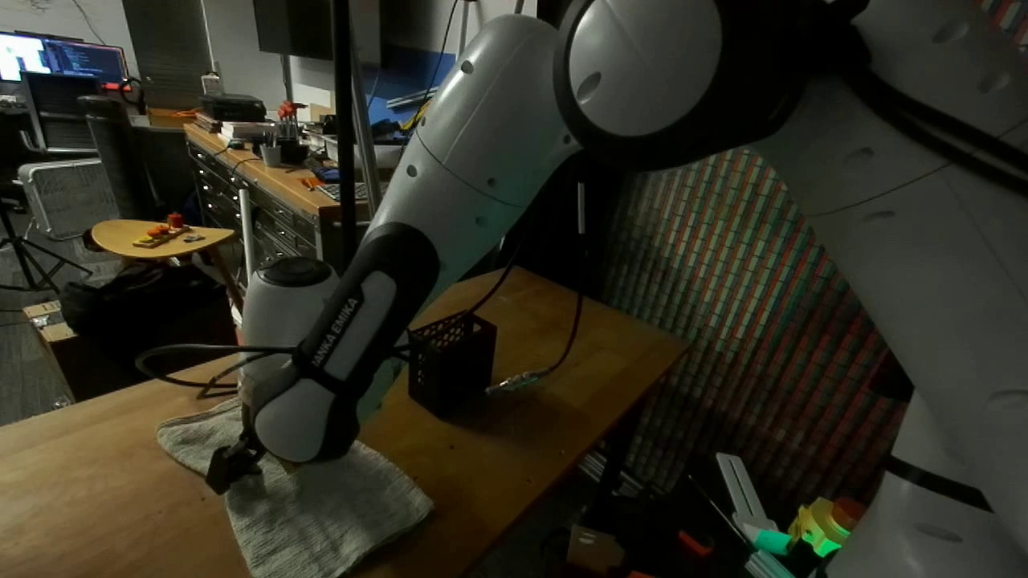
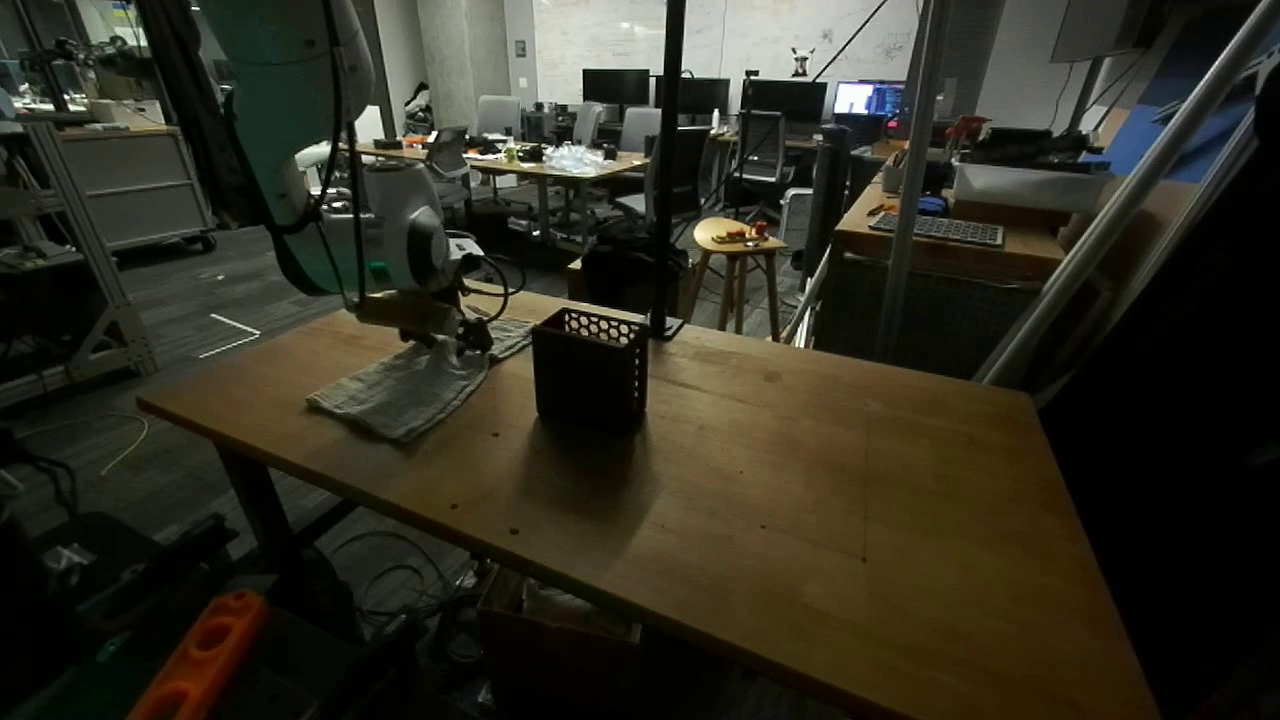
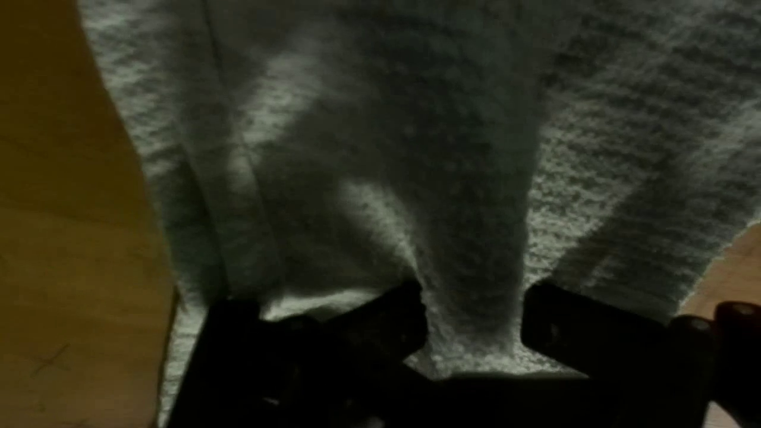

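A grey-white towel [image 1: 323, 515] lies on the wooden table, its surface bunched up by the gripper. In exterior view 1 my gripper [image 1: 231, 470] is down at the towel's left part; in exterior view 2 the same gripper [image 2: 462, 342] touches the towel [image 2: 402, 390]. Seen from the wrist, the gripper stands part open, and a raised fold of the towel [image 3: 471, 214] runs into the gap between its dark fingertips. Whether the fold is gripped does not show. Part of the towel is hidden behind the arm in exterior view 1.
A black basket with holes in its sides [image 2: 590, 372] stands on the table [image 2: 768, 516] beside the towel. A dark upright pole [image 2: 668, 168] rises at the table's far edge. The table's right side in exterior view 2 is bare.
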